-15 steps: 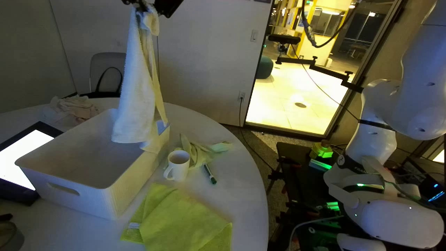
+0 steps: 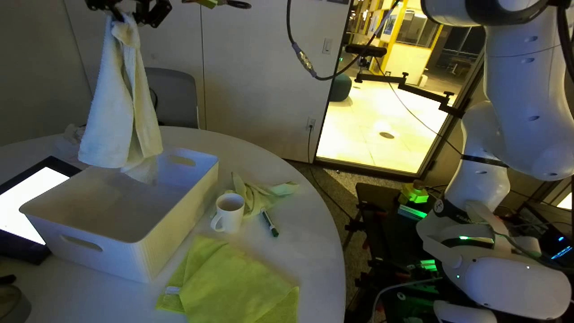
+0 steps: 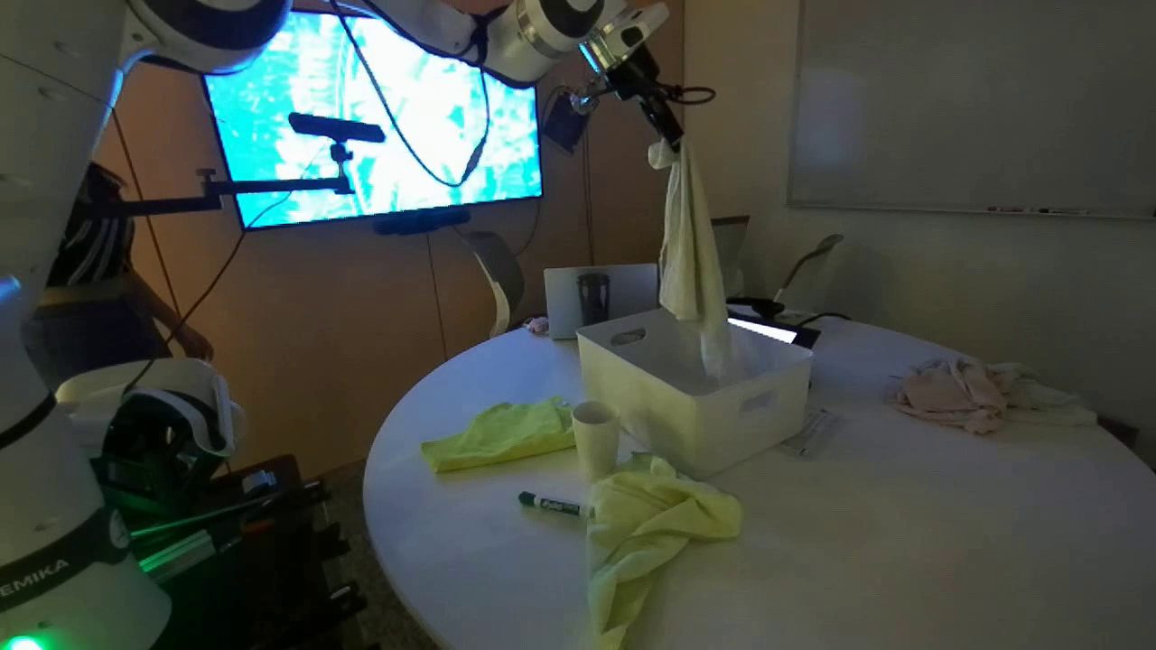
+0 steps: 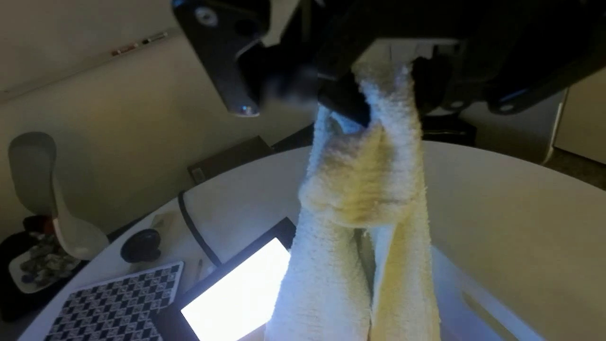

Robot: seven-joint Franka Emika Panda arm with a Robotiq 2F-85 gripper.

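Note:
A white towel (image 2: 115, 102) hangs in long folds from my gripper (image 2: 124, 15), which is shut on its top end. In exterior view 2 the towel (image 3: 691, 249) drops down over the white bin (image 3: 694, 412), its lower end inside the opening. The wrist view has the gripper pinching a bunched part of the towel (image 4: 363, 182); the cloth hides part of the fingers. The bin (image 2: 145, 253) stands on the round table, with handle slots in its ends.
Close to the bin are a white mug (image 2: 229, 212), a green marker (image 2: 270, 223), a flat yellow-green cloth (image 2: 231, 285) and a crumpled one (image 3: 650, 520). A bright tablet (image 2: 27, 199) lies beside the bin. Pinkish cloths (image 3: 959, 394) lie farther off on the table.
My gripper has carried the towel left in exterior view 1, from over the bin's near-right wall to above its far part. The towel's lower end has shifted into the bin's opening.

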